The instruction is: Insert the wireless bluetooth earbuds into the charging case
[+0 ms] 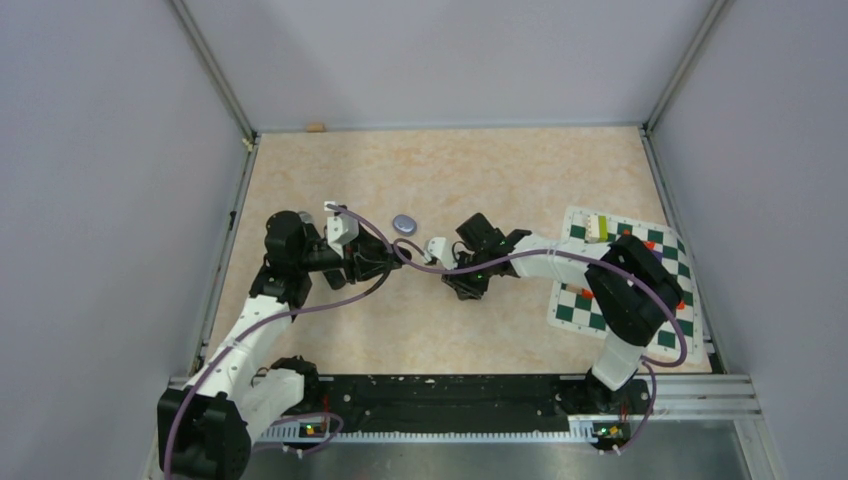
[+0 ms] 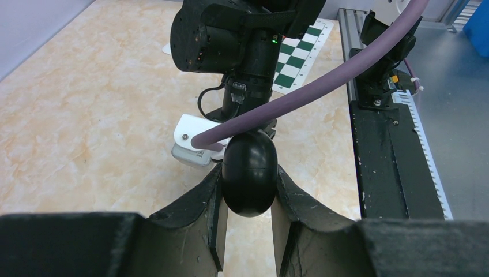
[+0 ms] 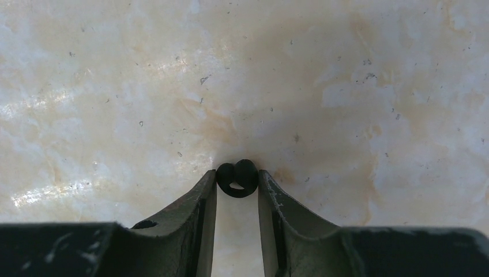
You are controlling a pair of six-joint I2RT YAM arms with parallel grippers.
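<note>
In the left wrist view, a glossy black egg-shaped charging case is pinched between the fingertips of my left gripper, which is shut on it. A seam crosses the case; whether its lid is raised cannot be told. From above, the case shows at the left gripper's tip, off to the left of my right gripper. The right wrist view shows a small black earbud held between that gripper's fingertips, with a pale gap showing in it. The right gripper points down at the table, shut on the earbud.
A grey-blue oval object lies on the table behind the case. At the right, a green-and-white checkered board carries several small items. Purple hoses run along both arms. Front middle and back of the table are bare.
</note>
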